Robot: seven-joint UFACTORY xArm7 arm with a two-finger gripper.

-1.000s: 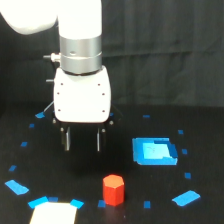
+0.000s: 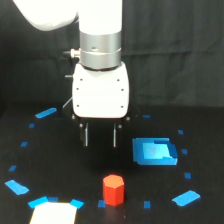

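My gripper [image 2: 100,136] hangs over the dark table with its two fingers [image 2: 85,133] apart and nothing between them. A red-orange hexagonal block [image 2: 113,190] stands near the front middle of the table. It is well in front of and below the gripper, not touching it. To the right of the fingers, a blue square tray or taped frame [image 2: 138,157] has a lighter blue patch [image 2: 157,151] inside.
A pale, whitish block [image 2: 53,213] is cut off by the bottom edge, left of the red block. Blue tape strips lie around the dark surface, such as one [image 2: 186,198] at the right and one [image 2: 16,187] at the left. The table between the gripper and the red block looks clear.
My gripper has moved to the right and stays open. The red block, the blue square and the pale block have not moved.
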